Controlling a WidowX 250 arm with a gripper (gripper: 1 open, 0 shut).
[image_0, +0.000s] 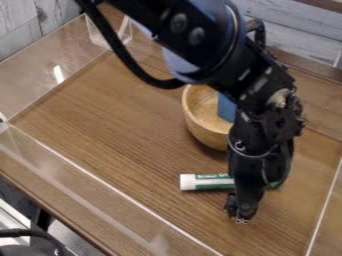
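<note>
My black gripper (251, 200) is lowered at the right, its fingers over the middle of a green and white tube (206, 182) lying on the wooden table. The fingers hide part of the tube, and its far end shows at their right. Behind the gripper stands a tan bowl (203, 112) with a blue object (227, 104) in it, partly covered by the arm.
The wooden table (94, 130) is clear on the left. Clear walls edge it at the left and right, and white boards stand behind. A dark cable loops over the upper left.
</note>
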